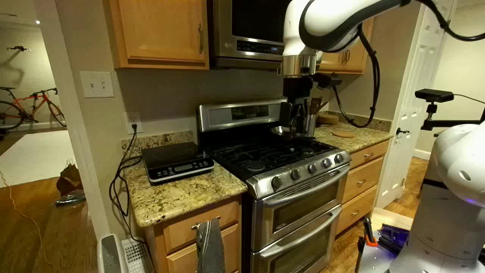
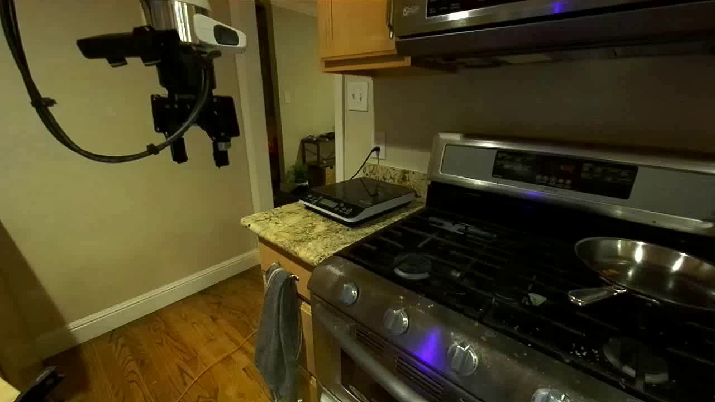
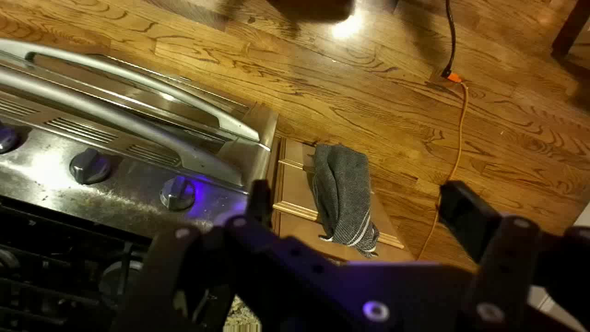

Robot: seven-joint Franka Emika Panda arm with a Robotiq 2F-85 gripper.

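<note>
My gripper is open, its two black fingers spread wide with nothing between them. In the wrist view a grey towel (image 3: 344,193) with white stripes shows in the gap, well below the fingertips, draped on the drawer front. Exterior view 2 has the gripper (image 2: 199,159) hanging in the air, fingers down, with the same towel (image 2: 278,335) far lower on a drawer handle left of the stove. From exterior view 1 the towel (image 1: 210,245) hangs at the front of the left cabinet, and the gripper (image 1: 298,129) appears in front of the stove.
A steel pan (image 2: 647,268) sits on the stove's black grates (image 2: 496,268). A portable cooktop (image 1: 177,159) rests on the granite counter (image 1: 182,195). Oven handles (image 3: 138,83) jut out beside the drawers. An orange cord (image 3: 460,133) crosses the open wood floor.
</note>
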